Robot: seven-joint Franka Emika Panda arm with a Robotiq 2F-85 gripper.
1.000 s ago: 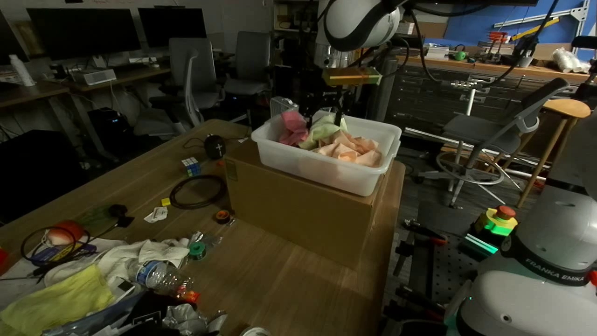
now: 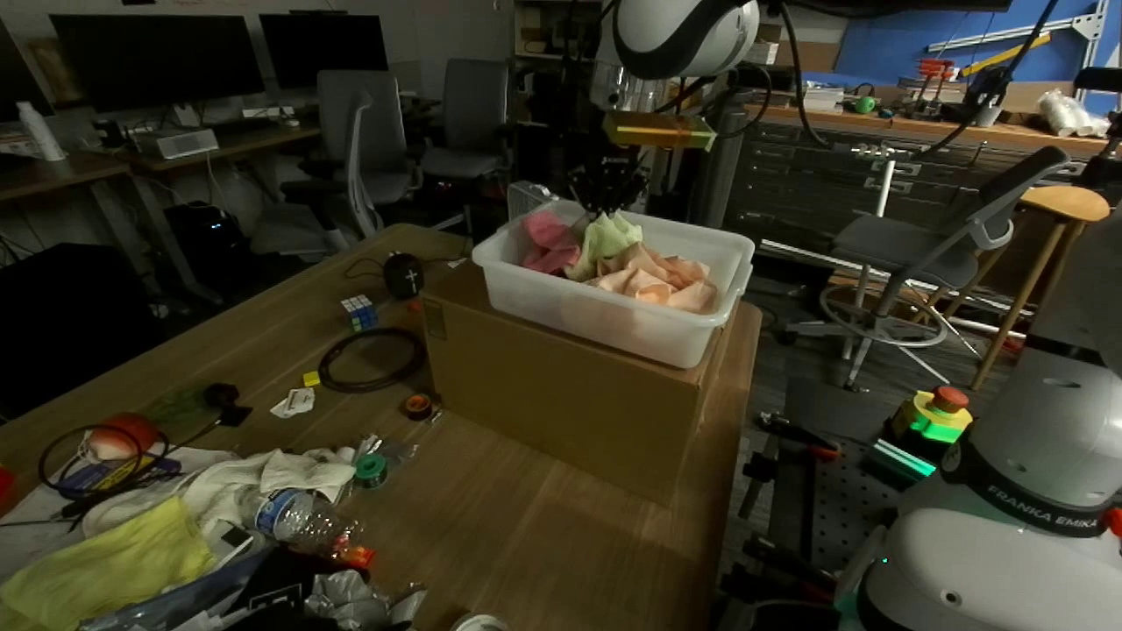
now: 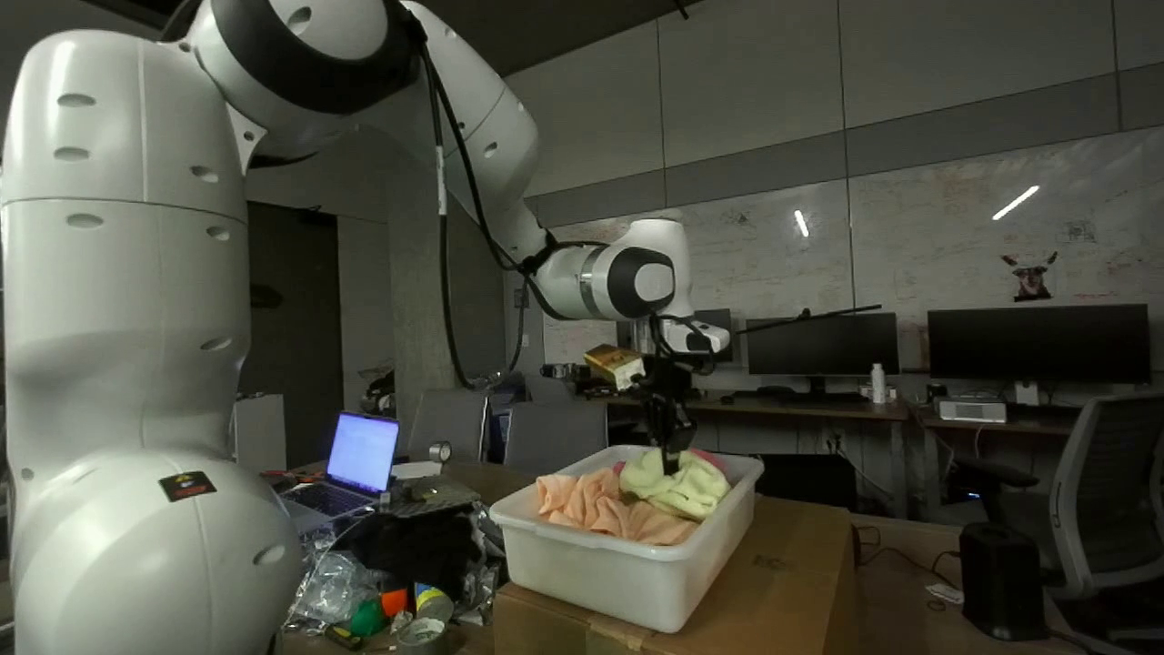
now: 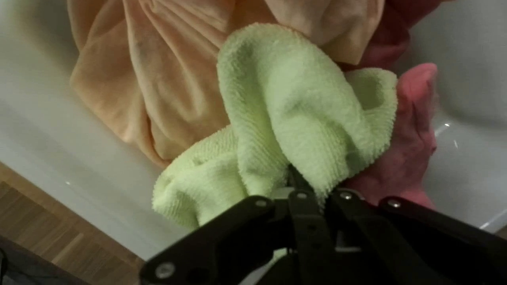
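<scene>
A pale green towel (image 4: pixel 304 104) lies bunched in the white plastic tub (image 3: pixel 622 579), and my gripper is shut on a fold of it. The pinched part stands up in a small peak; the rest of the towel still rests among the other cloths. A peach cloth (image 2: pixel 657 280) fills the near side of the tub in exterior view 1. On the other side of the green towel sits a pink cloth (image 2: pixel 549 244), partly covered in the wrist view. The gripper's fingertips are mostly hidden by the towel.
Under the tub is a cardboard box (image 2: pixel 557 410) on the wooden table. A cluttered heap with a yellow cloth (image 2: pixel 110 563) and a plastic bottle (image 2: pixel 305 521) covers the table's near left. Bare tabletop (image 2: pixel 526 547) lies before the box.
The fingers, spread wide a second ago around the green towel, have closed together on it. The towel is now gathered up into a peak, and the arm has risen slightly.
</scene>
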